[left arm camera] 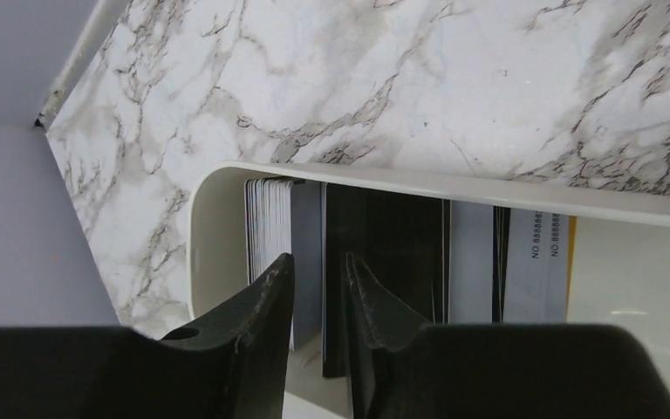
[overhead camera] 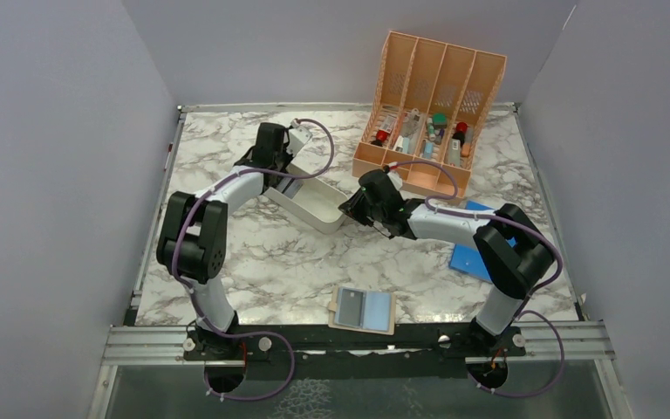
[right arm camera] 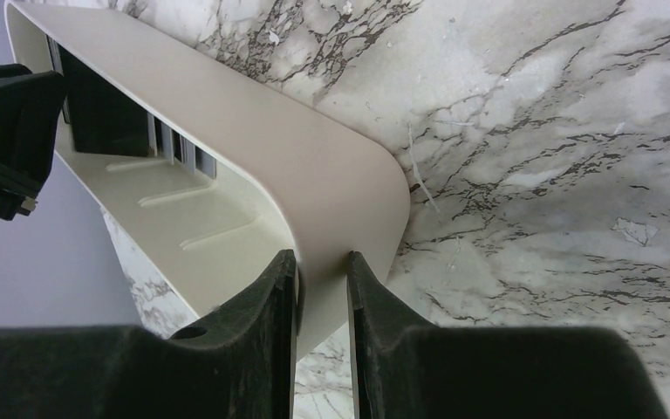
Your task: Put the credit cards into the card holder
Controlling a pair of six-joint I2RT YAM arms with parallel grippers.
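The long cream card holder (overhead camera: 307, 202) lies slantwise on the marble table. Standing in its far-left end, in the left wrist view, are a stack of white-edged cards (left arm camera: 266, 223), a grey card (left arm camera: 306, 253), a black card (left arm camera: 384, 229) and grey cards with printed numbers (left arm camera: 536, 262). My left gripper is over that end, fingers part open, with the black card's edge seen in the gap; contact cannot be told. At the near end, my right gripper is shut on the holder's end wall.
An orange divided box (overhead camera: 410, 179) with small bottles stands at back right. A blue flat item (overhead camera: 471, 262) lies partly under the right arm. Near the front edge is a small board (overhead camera: 363, 329) bearing grey and light-blue panels. The table between is clear.
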